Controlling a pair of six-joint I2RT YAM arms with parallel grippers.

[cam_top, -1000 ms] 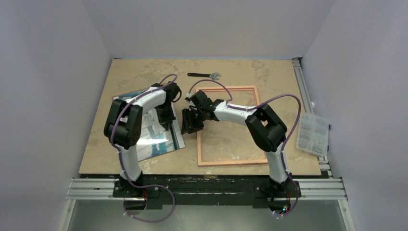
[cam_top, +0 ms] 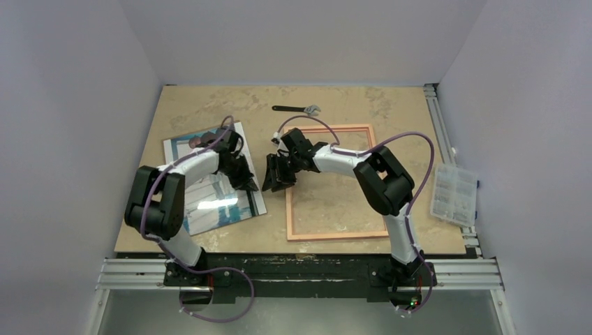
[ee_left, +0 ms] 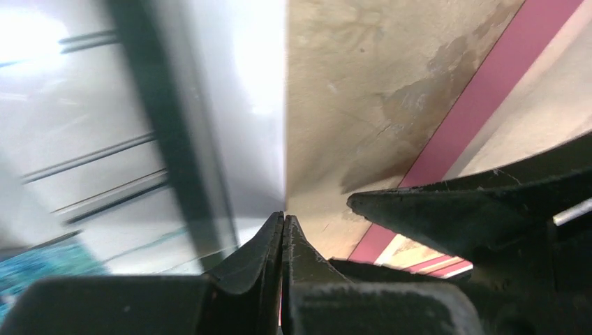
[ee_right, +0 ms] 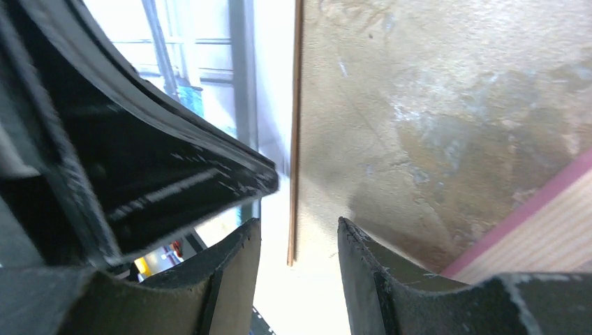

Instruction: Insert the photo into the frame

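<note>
A photo panel (cam_top: 216, 206) with blue-and-white print lies tilted on the left of the table; in the left wrist view its pale edge strip (ee_left: 248, 84) runs beside bare board. My left gripper (cam_top: 248, 185) is over that right edge, shut, nothing visible between its fingertips. The empty wooden frame (cam_top: 335, 236) lies to the right, its pink-edged border (ee_left: 475, 112) also seen close up. My right gripper (cam_top: 272, 183) hovers by the frame's left border, just beside the photo's edge, fingertips apart and nothing between them, as the right wrist view (ee_right: 297, 237) shows.
An adjustable wrench (cam_top: 296, 109) lies at the back. A clear divided plastic box (cam_top: 454, 195) sits at the right edge beside an aluminium rail. The table's back strip and front strip are mostly free.
My left arm has swung leftward, its gripper staying along the photo's right side. The right arm and gripper show little movement.
</note>
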